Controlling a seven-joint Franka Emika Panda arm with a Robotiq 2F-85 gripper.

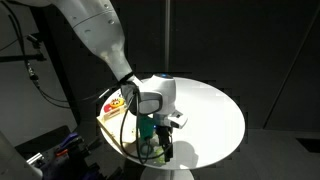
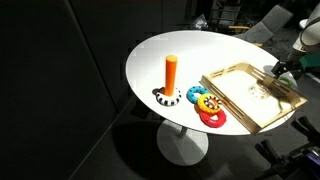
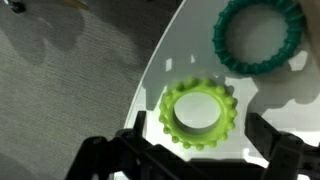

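A yellow-green ring [image 3: 229,112] with a bumpy rim lies flat on the white table, close to its edge. My gripper is over it, open, with one finger on either side of the ring in the wrist view and nothing held. A dark teal ring [image 3: 228,52] lies just beyond, partly cut off by the top of the frame. From the second exterior view, the gripper [image 2: 286,73] appears at the far right, past the wooden tray [image 2: 232,101]. The arm hides much of this area in the first exterior view.
An orange post [image 2: 171,75] stands upright on a black-and-white base. Blue [image 2: 194,94], yellow [image 2: 209,103] and red [image 2: 212,119] rings lie between it and the tray. The table's far side [image 1: 212,105] is clear.
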